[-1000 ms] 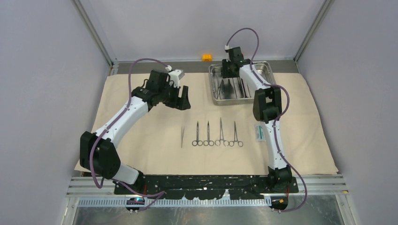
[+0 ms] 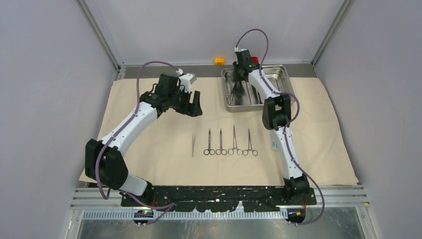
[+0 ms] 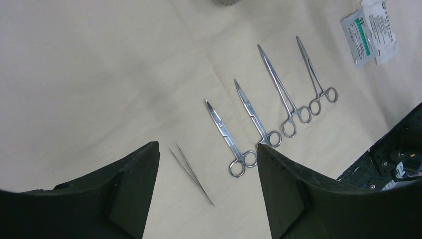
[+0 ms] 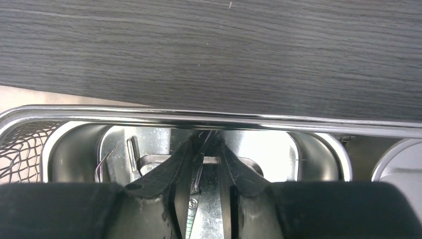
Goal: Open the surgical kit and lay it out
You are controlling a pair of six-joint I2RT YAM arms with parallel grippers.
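My right gripper (image 2: 239, 78) reaches down into the metal tray (image 2: 230, 103) at the back. In the right wrist view its fingers (image 4: 180, 172) stand a narrow gap apart, and a slim metal instrument (image 4: 191, 211) runs up through that gap; contact with it cannot be made out. Over the cloth at left, my left gripper (image 2: 195, 105) is open and empty. On the cloth lie tweezers (image 3: 191, 174), two pairs of scissors, one left (image 3: 226, 137) and one right (image 3: 253, 115), and two clamps, one longer (image 3: 281, 89) and one shorter (image 3: 313, 74).
White packets (image 3: 361, 37) lie on the cloth at right, partly under the right arm in the top view. Other instruments (image 4: 133, 157) remain inside the tray beside a white dish (image 4: 403, 162). A yellow block (image 2: 219, 61) sits by the back wall. Cloth is bare at left.
The right gripper and forearm have shifted slightly left over the tray, with the gripper toward the tray's back left. The left arm and the laid-out instruments have stayed put.
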